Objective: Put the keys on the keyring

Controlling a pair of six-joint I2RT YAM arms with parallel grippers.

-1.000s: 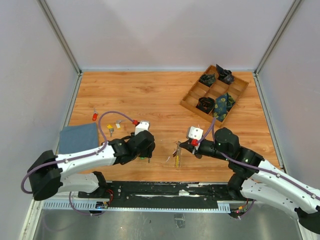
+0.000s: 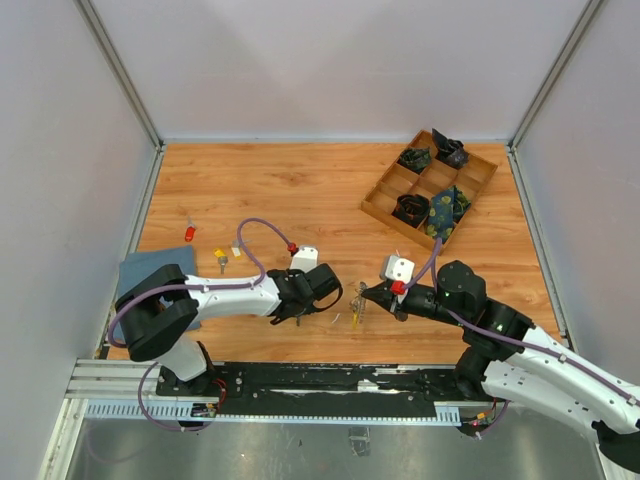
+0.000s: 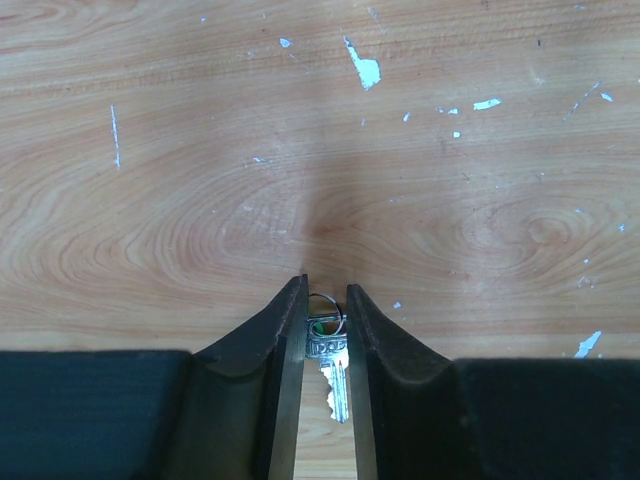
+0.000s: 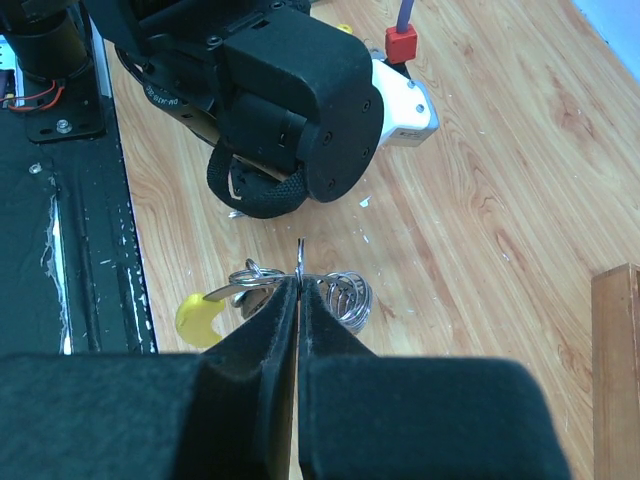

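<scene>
In the left wrist view a silver key (image 3: 336,385) with a small ring lies on the wood, a bit of green at its top; my left gripper is lowered around it, fingertips slightly apart at the ring. My right gripper is shut on a wire keyring (image 4: 345,298), which carries metal pieces and a yellow key (image 4: 200,320). In the top view the left gripper (image 2: 298,308) is just left of that bunch.
A wooden tray (image 2: 380,200) with dark items is at the back right. Loose keys (image 2: 222,257), a red-handled tool (image 2: 190,230) and a grey mat (image 2: 150,260) lie at the left.
My left gripper has moved down and slightly rightward, over the key. The right gripper has stayed almost still.
</scene>
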